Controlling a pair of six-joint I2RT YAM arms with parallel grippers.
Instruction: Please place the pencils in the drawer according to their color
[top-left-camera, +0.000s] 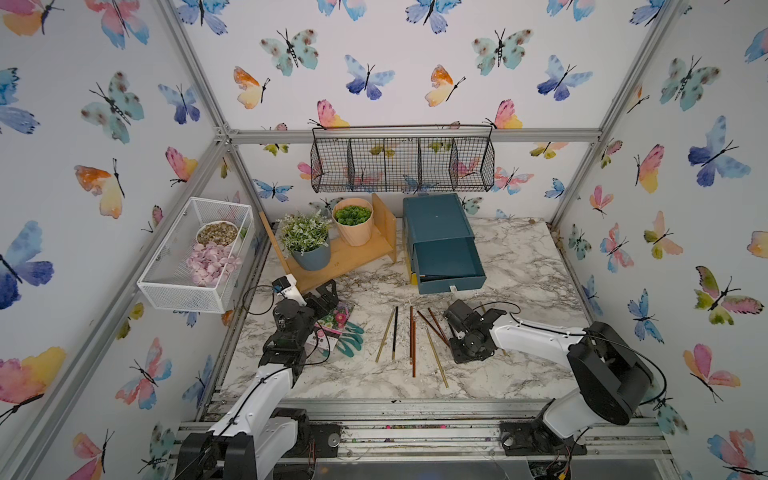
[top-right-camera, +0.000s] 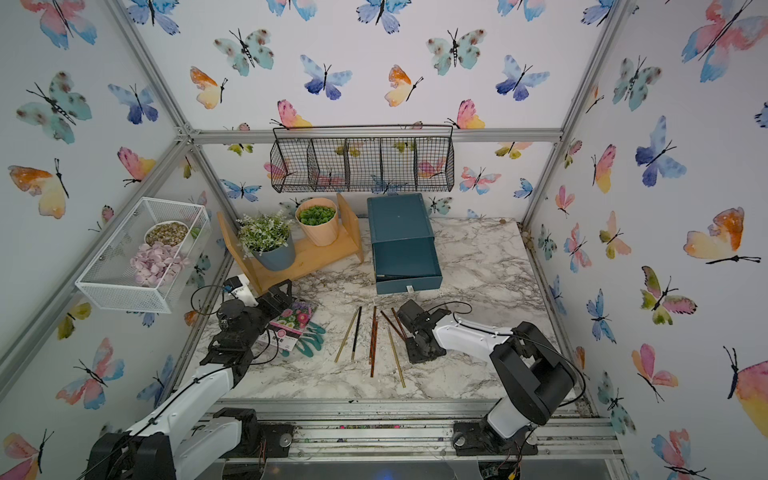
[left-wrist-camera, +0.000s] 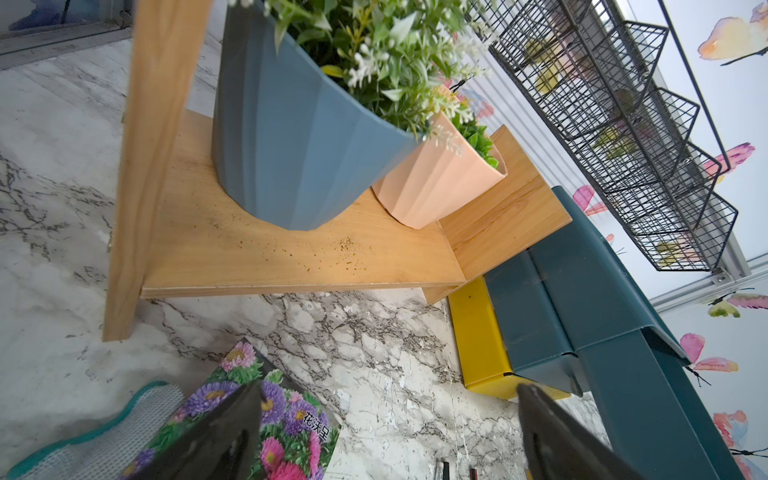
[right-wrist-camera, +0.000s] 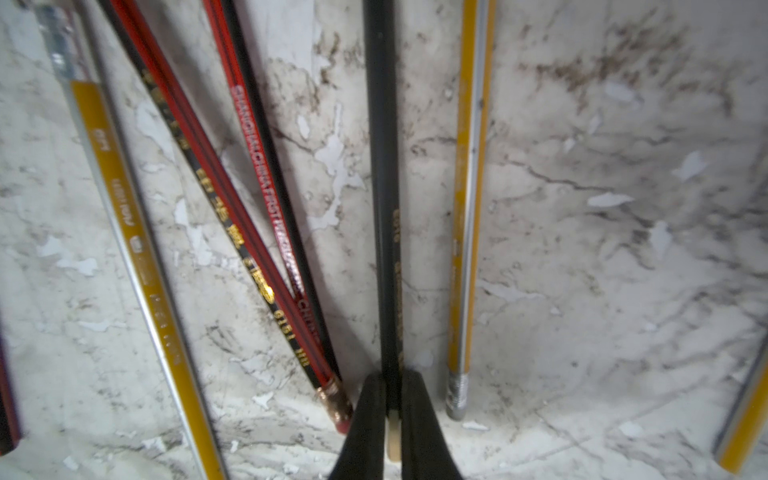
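My right gripper is low on the table among the pencils, its fingertips close around the end of a black pencil (right-wrist-camera: 384, 160); whether it grips is unclear. Beside that lie a yellow pencil (right-wrist-camera: 468, 200), red-and-black pencils (right-wrist-camera: 224, 192) and more yellow ones (right-wrist-camera: 136, 264). The blue drawer unit (top-left-camera: 438, 216) has its drawer (top-left-camera: 448, 264) out at the front. In the left wrist view, yellow (left-wrist-camera: 477, 336) shows at the unit's side. My left gripper (top-left-camera: 321, 297) stands open over gardening gloves (top-left-camera: 348, 340), empty.
A wooden shelf (left-wrist-camera: 288, 264) with two potted plants stands back left. A wire basket (top-right-camera: 361, 160) hangs on the back wall; a white basket (top-left-camera: 184, 288) is at the left. The table right of the drawer unit is clear.
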